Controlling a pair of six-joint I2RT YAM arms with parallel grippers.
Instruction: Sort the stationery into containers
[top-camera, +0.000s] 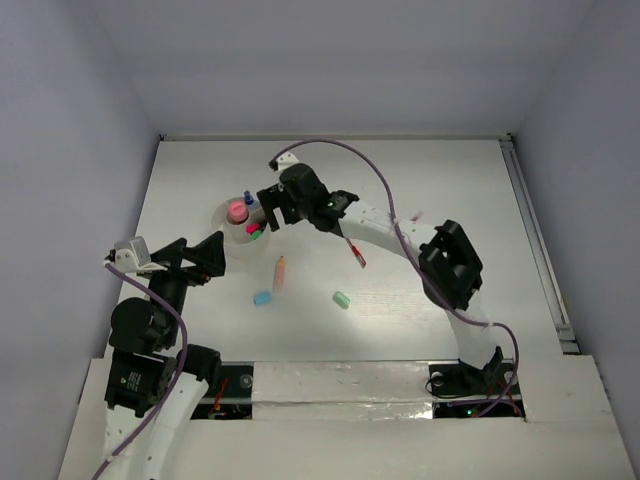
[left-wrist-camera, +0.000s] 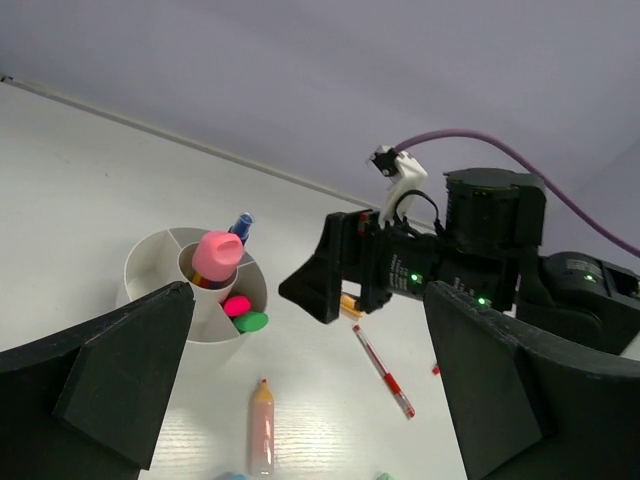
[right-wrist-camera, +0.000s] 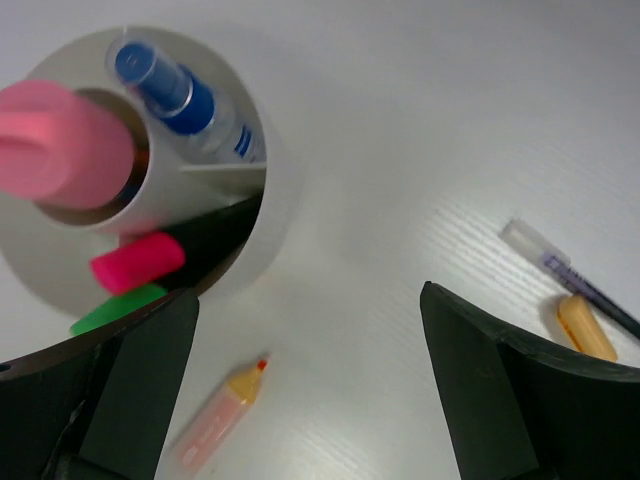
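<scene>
A white divided round container (top-camera: 222, 218) holds a pink item (left-wrist-camera: 216, 255), a blue-capped bottle (right-wrist-camera: 190, 105), and pink and green capped items. My right gripper (top-camera: 274, 208) is open just right of it, over the table, nothing between its fingers. My left gripper (top-camera: 200, 258) stands open at the front left, empty. Loose on the table lie an orange crayon-like item (top-camera: 280, 273), a blue piece (top-camera: 262, 298), a green piece (top-camera: 341, 299), a red pen (left-wrist-camera: 383, 372), a clear-capped pen (right-wrist-camera: 580, 285) and a yellow piece (right-wrist-camera: 584, 327).
Walls bound the table at the back and sides. The back and the far right of the white table (top-camera: 500, 200) are largely free. The right arm extends across the middle-right, covering part of the surface.
</scene>
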